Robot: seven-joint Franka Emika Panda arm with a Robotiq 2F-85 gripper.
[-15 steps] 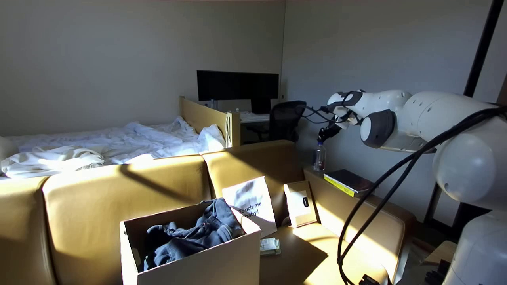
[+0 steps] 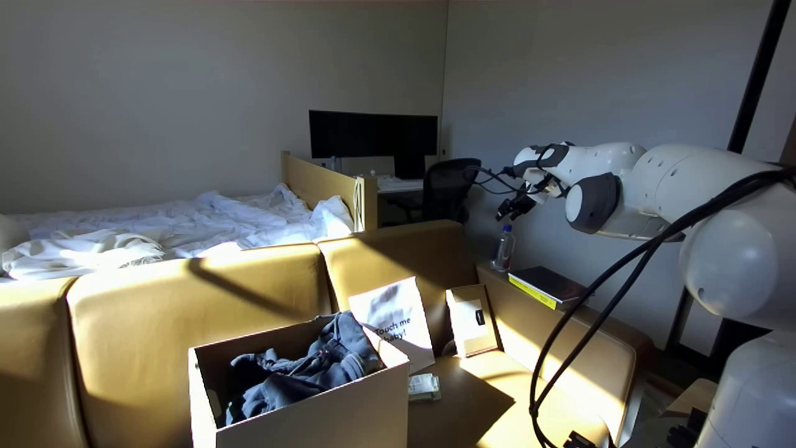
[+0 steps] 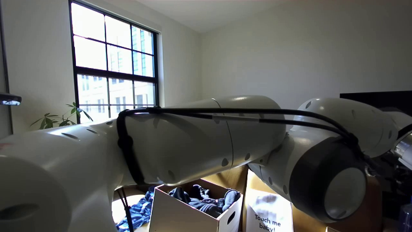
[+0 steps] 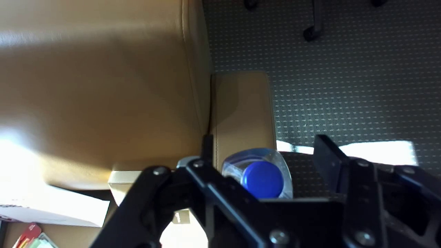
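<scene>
A clear plastic bottle with a blue cap stands on the sofa's armrest at the right in exterior view 1. It looks to lean slightly. Just above the cap is my gripper, its fingers parted. From the wrist camera, the blue cap shows between the spread fingers of the gripper, with a visible gap to the right finger. Part of the bottle is hidden behind the left finger. Nothing is gripped.
A dark book with a yellow edge lies on the armrest near the bottle. On the sofa stand a white box of dark clothes, a printed white sign and a small cardboard box. Carpet drops away beyond the armrest.
One second ago my fingers were together at the bottle's cap; now they are spread apart and clear of it. The bottle's top has shifted slightly to the right.
</scene>
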